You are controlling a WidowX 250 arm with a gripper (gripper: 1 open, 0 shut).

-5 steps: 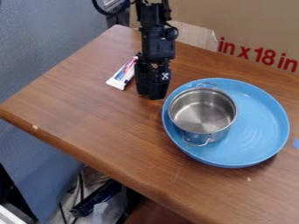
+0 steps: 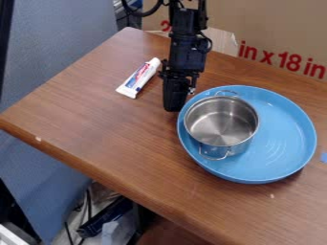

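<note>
My gripper (image 2: pixel 177 94) is a black shape hanging low over the wooden table, between a white toothpaste tube (image 2: pixel 140 78) on its left and a blue plate (image 2: pixel 285 144) on its right. A steel pot (image 2: pixel 221 124) with handles stands on the plate. The camera view does not show clearly whether the fingers are open or shut, or whether anything is between them.
The wooden table (image 2: pixel 90 115) is clear at the left and front. A cardboard box (image 2: pixel 269 48) stands behind it at the back. Its left edge drops to a floor area with cables and other items.
My gripper and arm have shifted slightly to the right, toward the plate. The tube, plate and pot look unmoved.
</note>
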